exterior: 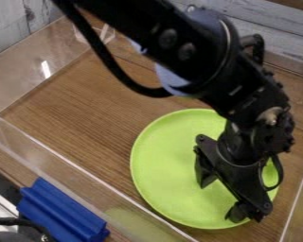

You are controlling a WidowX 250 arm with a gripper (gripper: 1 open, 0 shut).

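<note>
My black gripper [227, 185] is low over the right half of a green plate [167, 165], its fingers open and tilted, reaching down to about the plate's surface. Whatever lies between or behind the fingers is hidden by the gripper.
A blue ridged plastic piece [60, 213] lies at the lower left, outside a clear acrylic wall. The wooden floor [84, 109] left of and behind the plate is clear. Clear walls edge the area on the left, front and right.
</note>
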